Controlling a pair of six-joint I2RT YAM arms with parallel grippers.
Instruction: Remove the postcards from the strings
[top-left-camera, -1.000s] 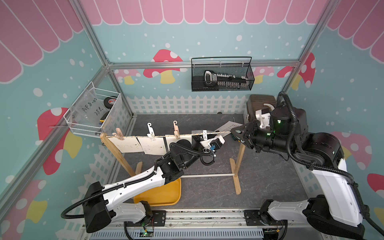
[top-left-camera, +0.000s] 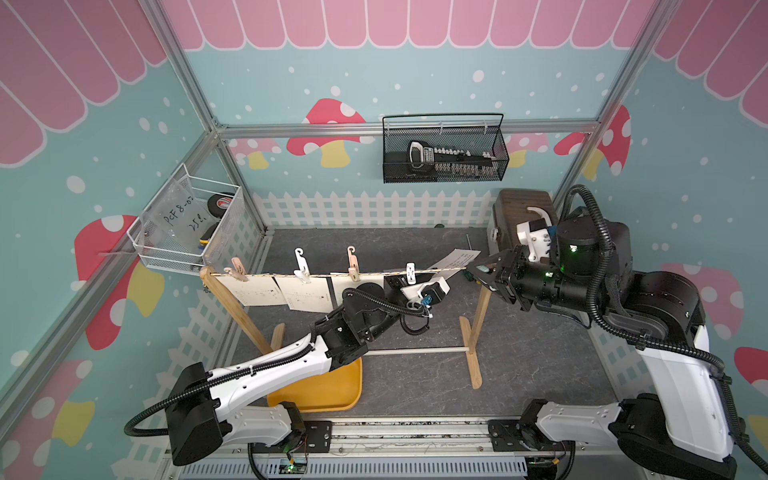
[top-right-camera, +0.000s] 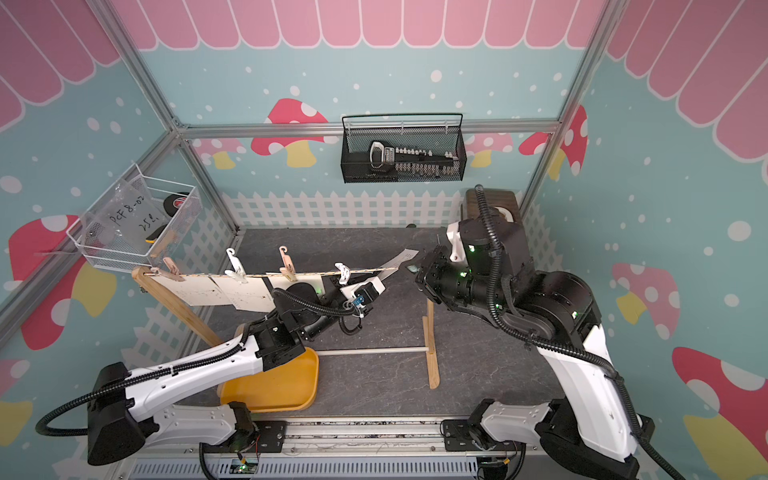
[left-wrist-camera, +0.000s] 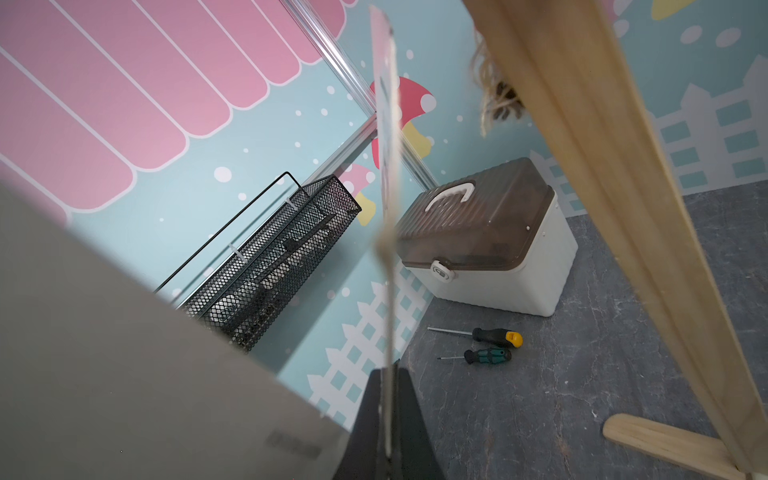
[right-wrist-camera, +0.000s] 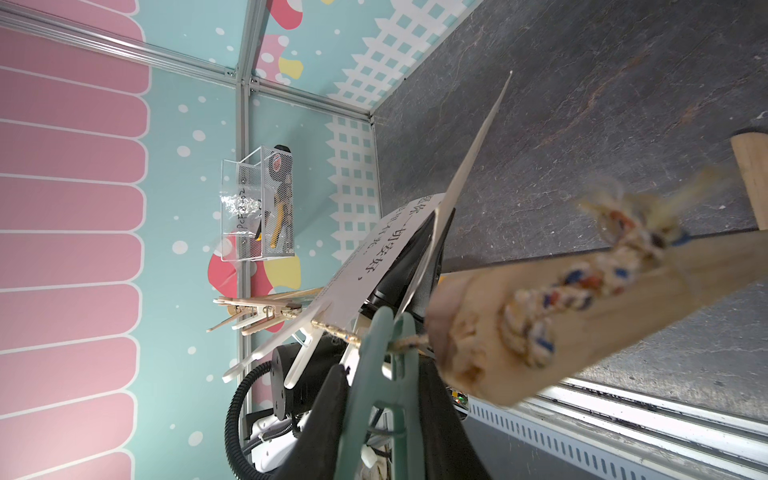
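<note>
A lettered postcard (top-left-camera: 456, 257) slants up from the string's right end. Seen edge-on in the left wrist view, the lettered postcard (left-wrist-camera: 389, 240) rises from between the tips of my left gripper, which is shut on it. My right gripper is shut on a green clothespin (right-wrist-camera: 389, 384), whose tips are at the string (right-wrist-camera: 340, 331) close to the right post. More postcards (top-left-camera: 308, 293) hang at the left under a white clothespin (top-left-camera: 301, 264) and pinkish ones. My left arm partly covers the row.
The wooden right post (right-wrist-camera: 496, 336) stands close to my right gripper. A yellow tray (top-left-camera: 320, 388) lies at the front left. A toolbox (left-wrist-camera: 496, 232) and two screwdrivers (left-wrist-camera: 496, 337) occupy the back right. Table space right of the stand is clear.
My right arm and gripper have shifted slightly to the right, and the slanting postcard's angle has changed a little. The left arm has barely moved.
</note>
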